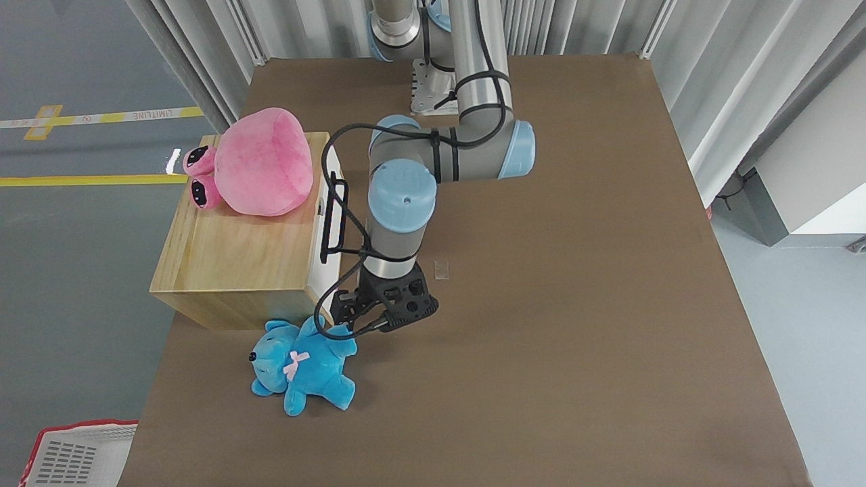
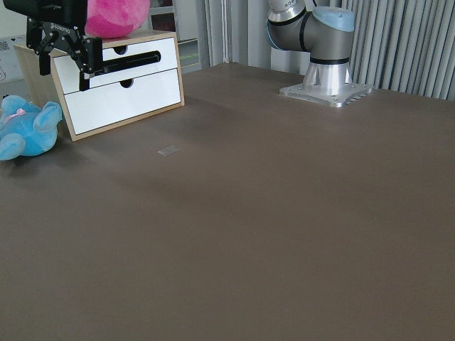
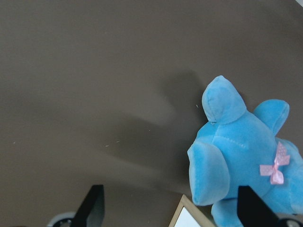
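Note:
My gripper (image 2: 64, 71) hangs open beside the front of the wooden drawer cabinet (image 1: 227, 251), above and near a blue bear plush (image 1: 308, 365) with a pink bow. In the wrist view the bear (image 3: 241, 161) lies right and below on the table, both fingers showing at the bottom edge with nothing held. A pink plush (image 1: 260, 162) sits on top of the cabinet, whose white drawer front (image 2: 121, 101) has a black handle.
The brown table (image 1: 584, 325) is clear across its middle and right. A white basket with red rim (image 1: 77, 454) stands off the table at lower left.

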